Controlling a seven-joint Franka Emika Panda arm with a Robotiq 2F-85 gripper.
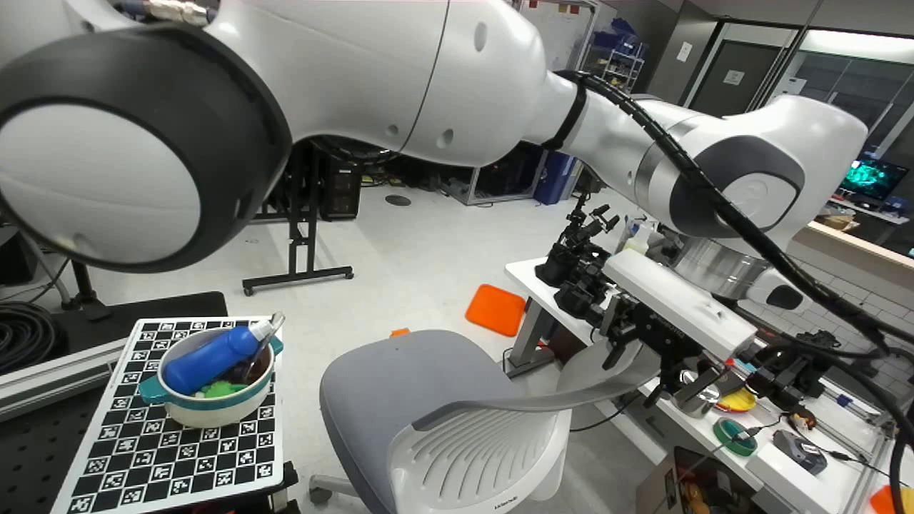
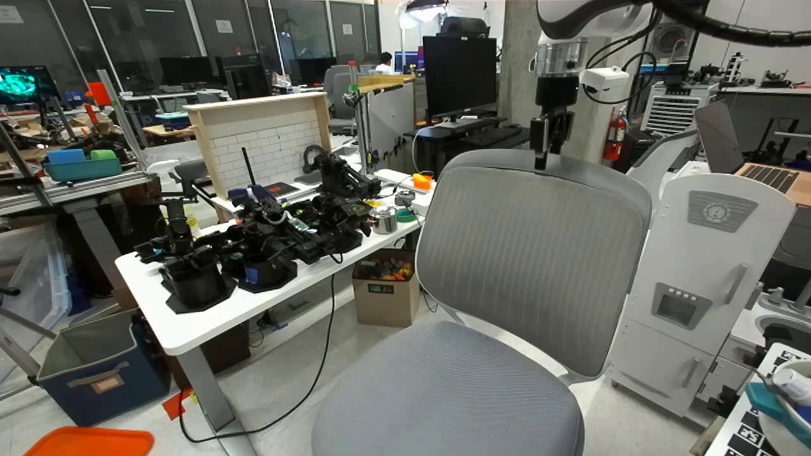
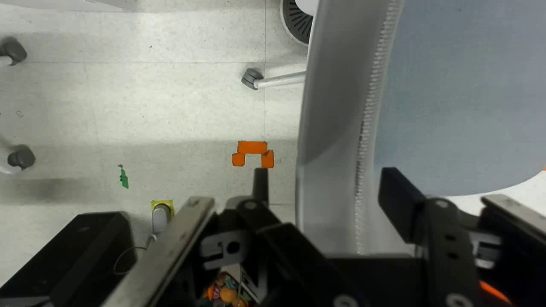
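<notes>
The grey office chair's backrest (image 3: 332, 128) runs up the wrist view between the two black fingers of my gripper. Its fingers stand part open, with space showing between the backrest and each fingertip. In exterior view 1 the gripper (image 1: 635, 374) is down at the top edge of the chair back (image 1: 591, 377), its fingers around that edge. From the other side, the gripper (image 2: 549, 156) points downward at the top of the backrest (image 2: 532, 251). The seat (image 2: 448, 395) is empty. Whether any finger touches the chair is hard to tell.
A white table (image 2: 175, 323) with black robot arms stands beside the chair. A cardboard box (image 2: 386, 292) sits under it. Across the chair, a pot (image 1: 214, 411) holding a blue bottle (image 1: 206, 360) rests on a checkered board (image 1: 120, 462). Open floor (image 1: 385, 248) lies behind.
</notes>
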